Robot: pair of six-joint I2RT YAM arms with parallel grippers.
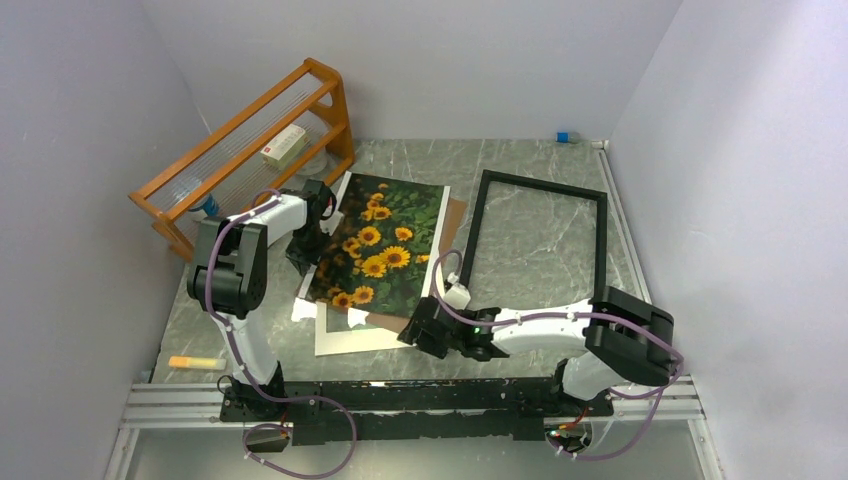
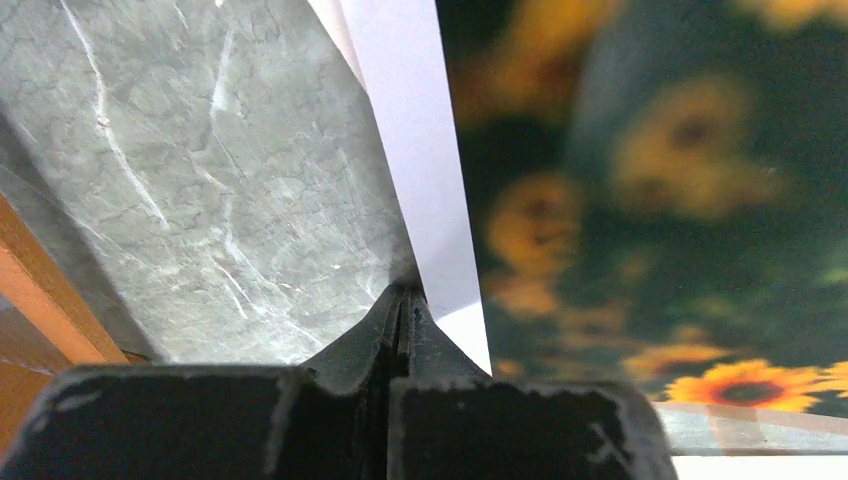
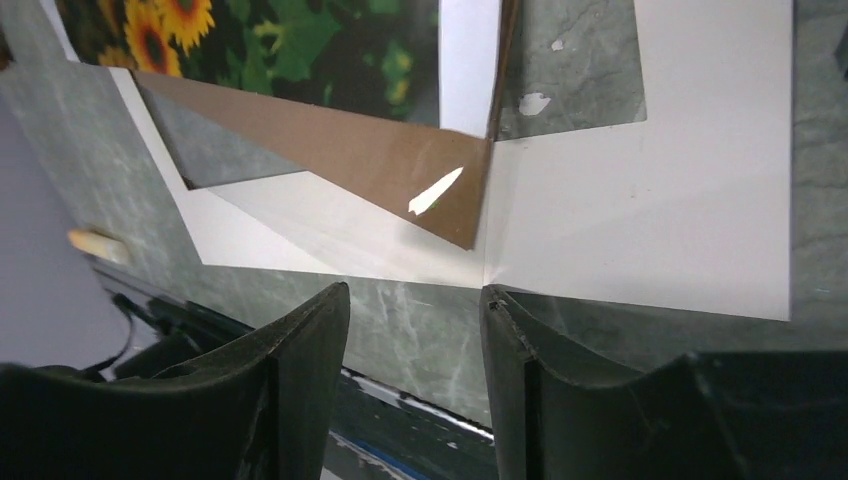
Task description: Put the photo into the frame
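The sunflower photo (image 1: 385, 245) with its white border lies slightly turned on a brown backing board (image 3: 400, 165). Beneath them a white mat (image 1: 350, 342) sticks out at the front; its front edge runs just ahead of my right gripper. That gripper is part open, with nothing visible between its fingers and the right fingertip close to the mat's edge. My left gripper is shut, its tips against the photo's left border; nothing shows between them. To the right lies the black frame (image 1: 478, 232), empty inside.
A wooden rack (image 1: 240, 150) stands behind the left arm, holding a small box (image 1: 285, 146). An orange-yellow stick (image 1: 197, 363) lies at the front left, and a small blue object (image 1: 567, 137) at the back right.
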